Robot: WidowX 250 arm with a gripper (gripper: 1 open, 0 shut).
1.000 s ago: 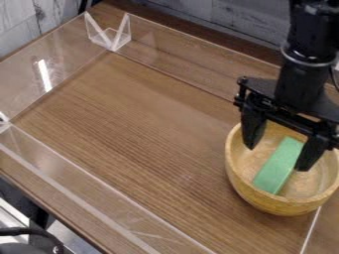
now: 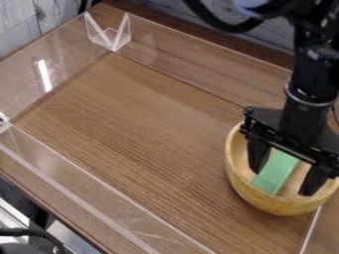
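My black gripper (image 2: 283, 157) hangs open over a yellow bowl (image 2: 276, 203) at the right, its fingers reaching down into the bowl on either side of a flat green object (image 2: 276, 171). The object lies inside the bowl, partly hidden by the gripper.
The wooden table (image 2: 133, 129) is mostly clear to the left and middle. A clear, V-shaped holder (image 2: 109, 32) stands at the back left. Dark cables lie beyond the lower-left edge.
The gripper has come lower toward the green object and the bowl's front, now covering more of the object.
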